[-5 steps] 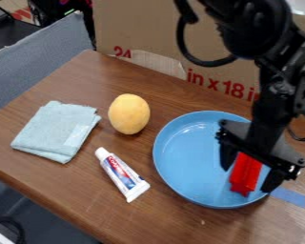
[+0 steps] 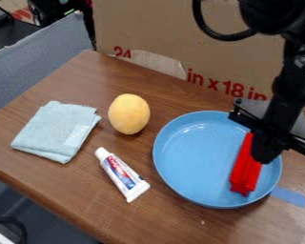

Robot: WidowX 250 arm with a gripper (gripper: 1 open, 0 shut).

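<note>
The black gripper (image 2: 270, 133) is at the right, over the right side of a blue plate (image 2: 191, 162). A red block (image 2: 246, 170) lies lengthwise on the plate, just below the gripper. The gripper looks shut, with nothing visible between its fingers; its tips partly overlap the block's upper end in this view.
A yellow potato-like object (image 2: 129, 113), a folded pale cloth (image 2: 56, 130) and a toothpaste tube (image 2: 122, 174) lie left of the plate on the wooden table (image 2: 79, 205). A cardboard box (image 2: 162, 33) stands behind. Blue tape (image 2: 288, 196) is at the right.
The arm and gripper have moved up and to the right, uncovering more of the red block. The other objects have not visibly moved.
</note>
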